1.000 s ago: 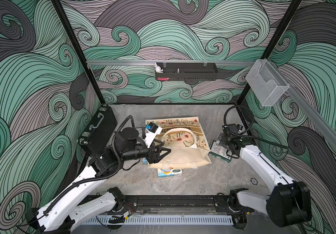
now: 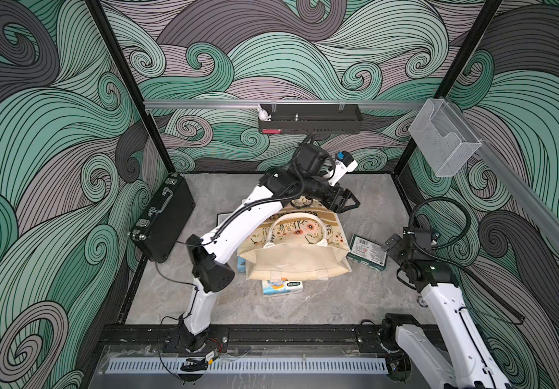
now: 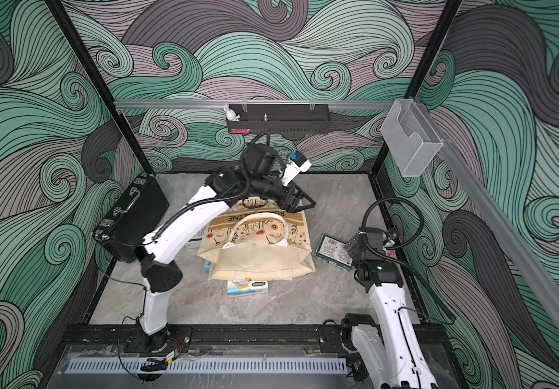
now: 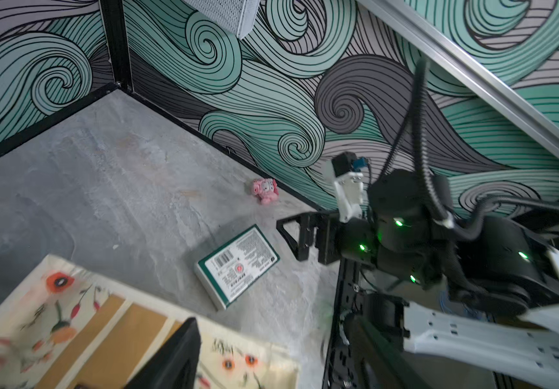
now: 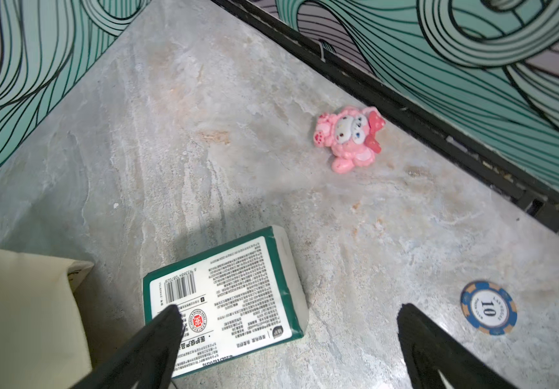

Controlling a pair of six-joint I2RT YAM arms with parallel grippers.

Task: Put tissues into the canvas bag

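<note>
The cream canvas bag point(image 2: 298, 262) with floral print sits open at the table's middle, handle up. A green-edged tissue pack point(image 5: 221, 298) lies right of it; a blue-white pack point(image 2: 281, 288) pokes out at its front edge. My open left gripper point(image 2: 347, 199) hangs above the bag's back right part, empty. My open right gripper is over the green-edged pack, which lies free on the table.
A black case point(image 2: 165, 214) stands at the left. A pink toy point(image 5: 350, 136) and a poker chip point(image 5: 489, 308) lie at the right. A mesh bin point(image 2: 444, 139) hangs on the right rail. The back right table is clear.
My left arm has swung up and across toward the back, over the bag. My right arm has shifted right and toward the front.
</note>
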